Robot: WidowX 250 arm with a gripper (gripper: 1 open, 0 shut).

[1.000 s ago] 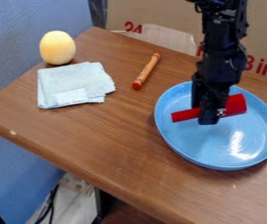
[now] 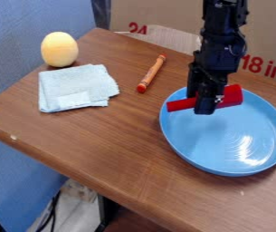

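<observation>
My black gripper (image 2: 205, 95) hangs over the upper-left part of a blue plate (image 2: 224, 145), shut on a red bar (image 2: 230, 96) that sticks out to both sides of it. The bar is held above the plate; the fingertips are small and dark against it.
An orange stick (image 2: 151, 74) lies on the wooden table left of my arm. A folded pale cloth (image 2: 77, 87) and a yellow egg-shaped object (image 2: 59, 50) are at the left, near the table's edge. A cardboard box stands behind. The table's front left is clear.
My gripper has risen with the red bar in it, moving up and slightly back from lower over the plate. The other objects have not moved.
</observation>
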